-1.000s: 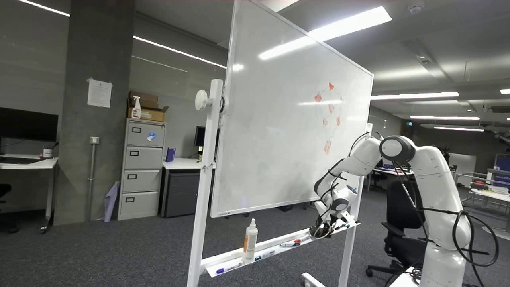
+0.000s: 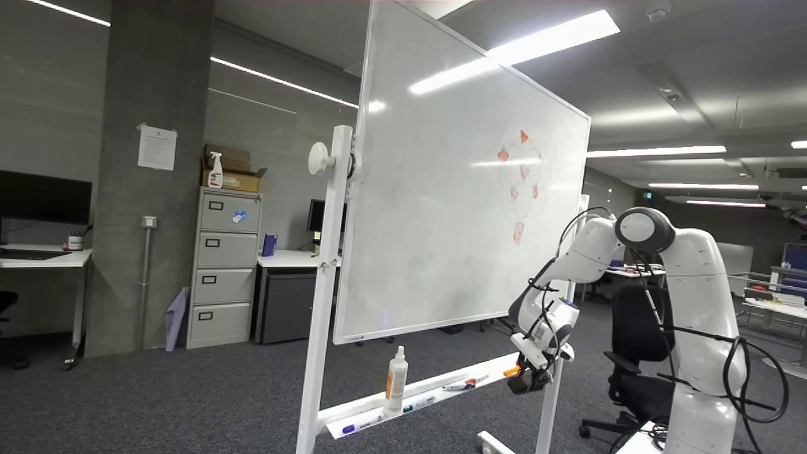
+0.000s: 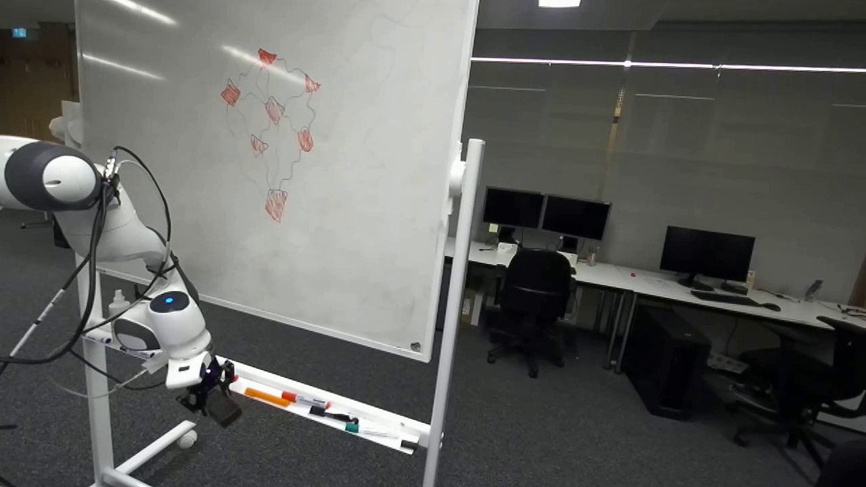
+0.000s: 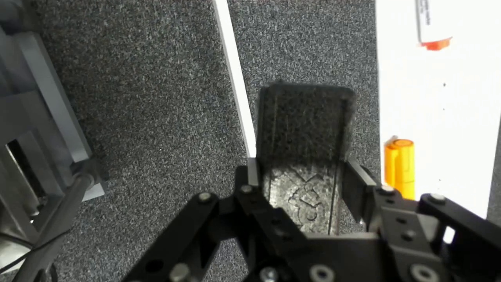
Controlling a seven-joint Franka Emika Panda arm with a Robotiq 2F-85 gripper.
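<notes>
My gripper is shut on a dark, block-like whiteboard eraser (image 4: 305, 122), which sticks out beyond the fingers in the wrist view. In exterior view 1 the eraser (image 2: 527, 381) hangs in front of the tray's near side, clear of it. Exterior view 2 has the eraser (image 3: 222, 406) tilted, at the left of the tray (image 3: 375, 439). The large whiteboard (image 3: 357, 203) carries red hatched shapes (image 3: 276, 205) joined by thin dark lines. An orange marker (image 4: 400, 169) lies on the tray to the right of the gripper in the wrist view.
Several markers (image 3: 306, 400) lie along the tray, and a spray bottle (image 2: 395, 382) stands on it. The stand's post (image 3: 457, 308) rises at the tray's end. Open carpet (image 4: 155, 94) lies below the gripper.
The arm has drawn back from the tray, rightward and slightly down in exterior view 1. The dark eraser now shows in the gripper, away from the tray, and the orange marker has come into sight.
</notes>
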